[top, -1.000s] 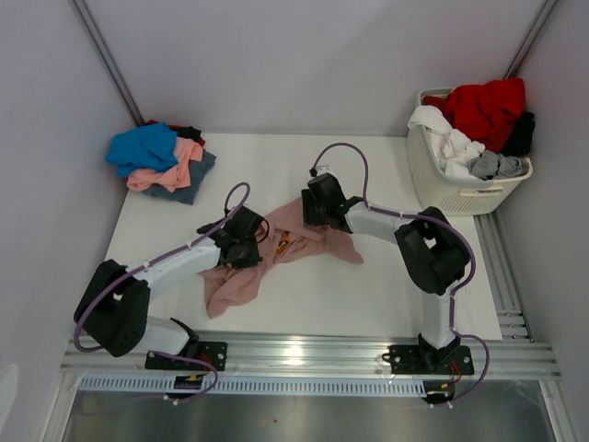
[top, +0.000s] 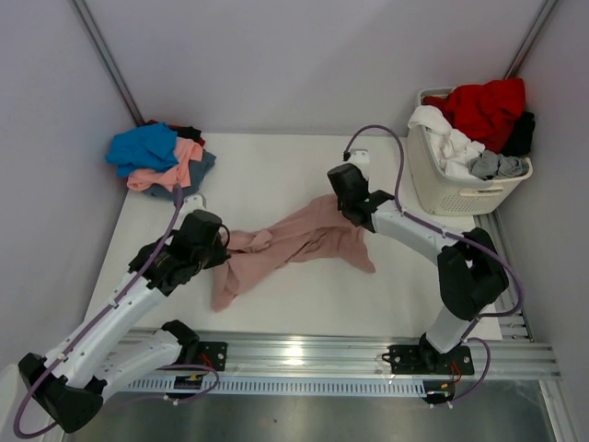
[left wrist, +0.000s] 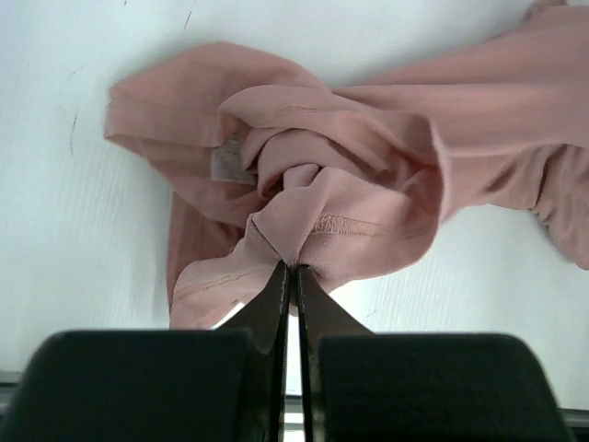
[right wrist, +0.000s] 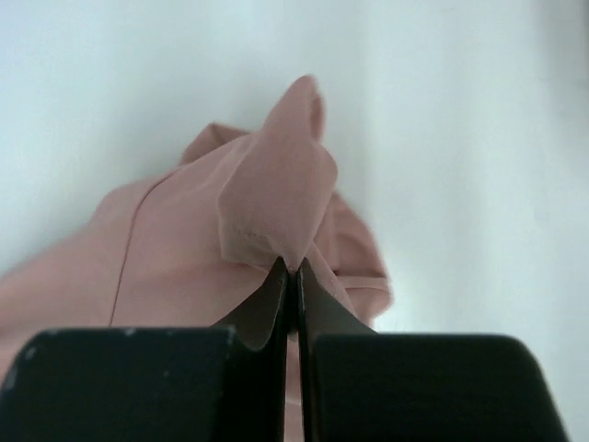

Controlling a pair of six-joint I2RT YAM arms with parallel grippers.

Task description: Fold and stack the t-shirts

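Note:
A dusty pink t-shirt lies crumpled and stretched out lengthwise across the white table. Over its left end is my left gripper, shut on a bunched fold of the pink cloth with a seam. At the other end my right gripper is shut on a raised pinch of the same shirt. Between the two grippers the fabric runs in long creases, with a lower corner hanging toward the front at each end. A pale tag shows inside the bunched part. The fingertips themselves are partly covered by cloth.
A pile of clothes, blue, pink, red and grey-blue, sits at the table's back left. The white laundry basket, full of red, white, grey and black clothes, stands at the right. Bare table lies behind the shirt.
My left gripper has moved left and my right gripper right, drawing the shirt out longer between them. An orange patch visible in its middle earlier no longer shows.

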